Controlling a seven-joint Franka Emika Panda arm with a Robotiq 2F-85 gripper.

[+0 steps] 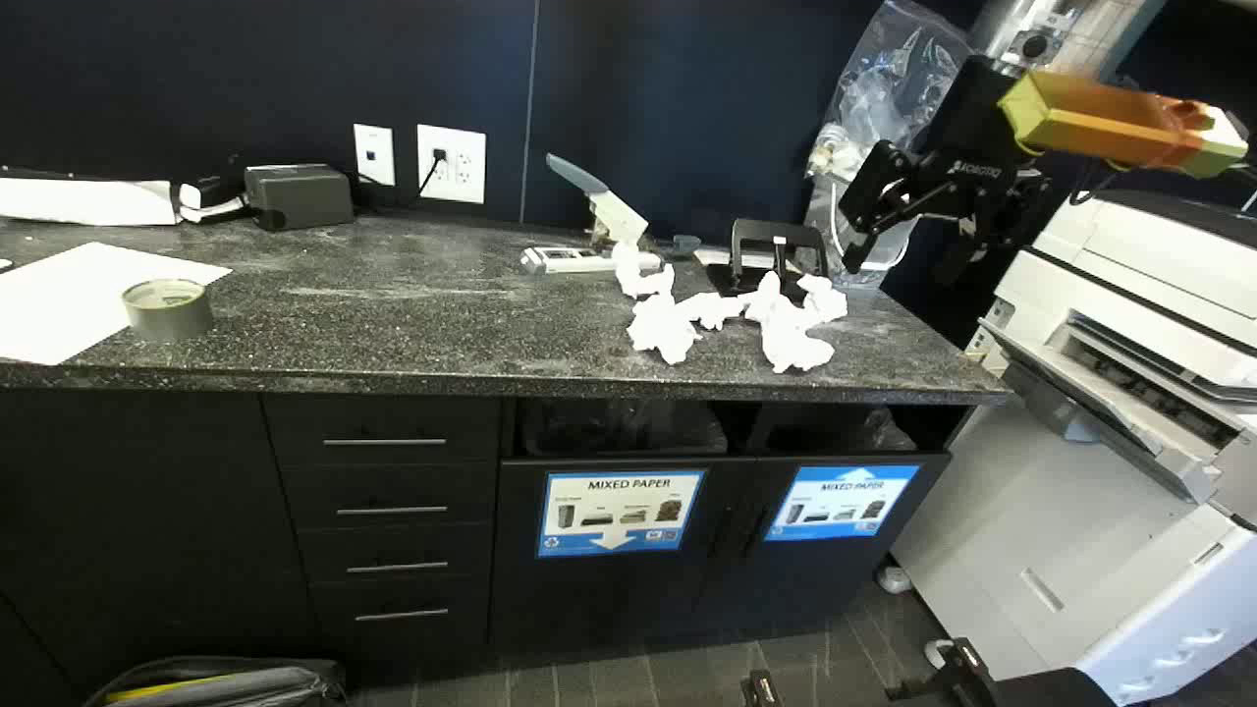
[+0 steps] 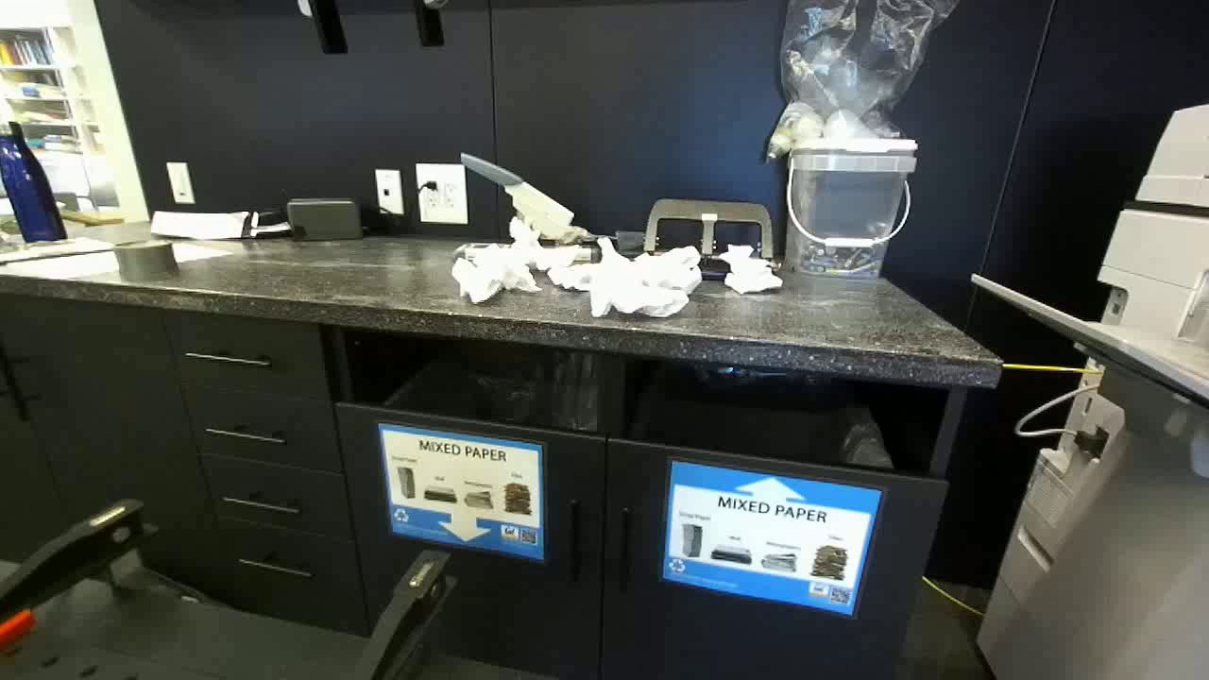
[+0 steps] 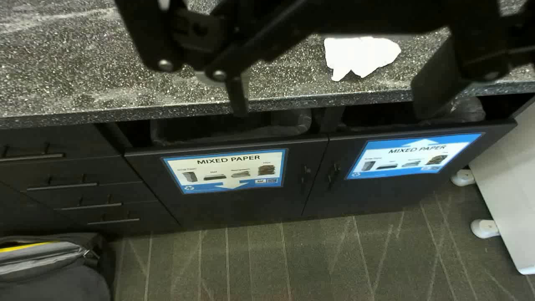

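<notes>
My gripper [image 1: 909, 249] hangs high at the right, in front of the counter's right end. Its fingers stand wide apart with nothing between them. In the wrist view, one of its fingers [image 3: 434, 93] reaches down across the counter's front edge. Several crumpled white papers lie loosely on the counter, among them one heap [image 1: 787, 328] towards the right and another [image 2: 640, 283] near the middle. The wrist view shows only part of one white paper [image 3: 361, 56], beyond the fingers; the gripper's body covers what lies further back.
Two open-topped bins sit behind doors with MIXED PAPER signs [image 2: 465, 489]. A black hole punch [image 2: 708, 225], a stapler-like tool [image 1: 598, 202] and a clear bucket [image 2: 850, 210] stand at the back. A tape roll [image 1: 169, 308] lies left; a printer [image 1: 1131, 318] flanks the right. Centre-left counter is clear.
</notes>
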